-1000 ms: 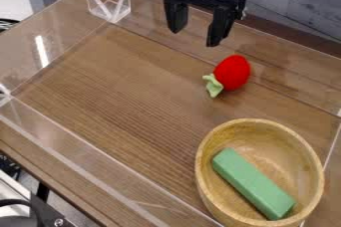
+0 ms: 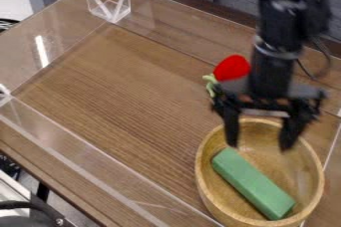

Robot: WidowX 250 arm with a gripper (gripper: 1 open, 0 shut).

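Note:
My black gripper is low over the near right of the table, its dark fingers open and blurred by motion above the back part of a yellow bowl. In the bowl lies a long green block. Behind the gripper, a red strawberry-like object with a green top is partly hidden by the arm.
The wooden table is mostly clear across the middle and left. A clear plastic holder stands at the back left. Raised edges run along the back and left.
My gripper has moved from the back of the table down and toward the front right, to over the bowl, and now covers part of the red object.

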